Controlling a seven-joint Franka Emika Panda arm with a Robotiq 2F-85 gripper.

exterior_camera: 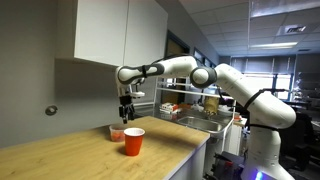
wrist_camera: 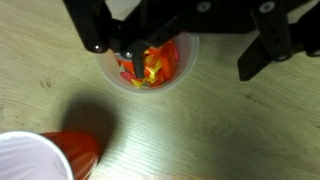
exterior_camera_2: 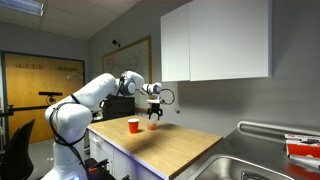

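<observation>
A clear round container (wrist_camera: 160,68) holding red, orange and yellow pieces sits on the wooden table, below my gripper in the wrist view. My gripper is open, its left finger (wrist_camera: 135,52) over the container and its right finger over bare wood beside it. Nothing is held between them. A red cup (wrist_camera: 80,148) with a white inside stands at the lower left, apart from the container. In exterior view 1, this red cup (exterior_camera: 134,143) is nearer the camera than the container (exterior_camera: 117,132), and the gripper (exterior_camera: 127,107) hangs above both.
Much of the table (exterior_camera_2: 175,145) is bare around the cup and container. White cupboards (exterior_camera: 120,40) hang over it along the wall. A sink (exterior_camera_2: 245,170) and a dish rack (exterior_camera: 180,105) lie beyond the clear stretch.
</observation>
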